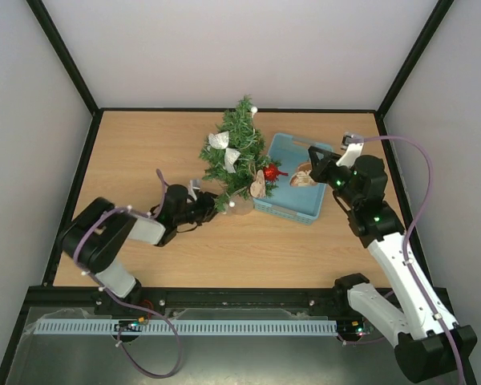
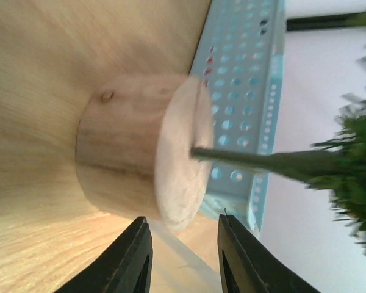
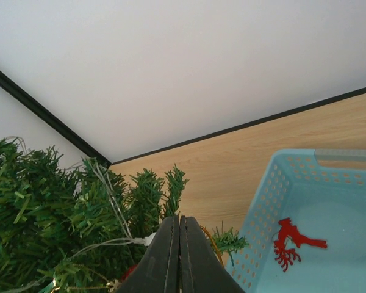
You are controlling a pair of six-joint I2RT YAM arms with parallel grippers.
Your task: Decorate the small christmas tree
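The small Christmas tree [image 1: 240,152] stands left of the blue basket, with white bows, a red ball and a tan ornament on it. My left gripper is at its round wooden base [image 2: 128,146]. Its fingers are apart with a pale translucent strip [image 2: 186,259] in the gap; whether they grip it is unclear. Over the basket, my right gripper has its fingertips together. A thin orange-gold loop [image 3: 213,244] shows by them, and a brownish ornament [image 1: 303,176] appears to hang below; its lower part is out of the right wrist view.
The blue basket [image 1: 282,210] sits right of the tree, close beside it. A red ornament [image 3: 291,238] lies in it. Bare tabletop [image 1: 224,257] spreads in front, and more lies at the back left.
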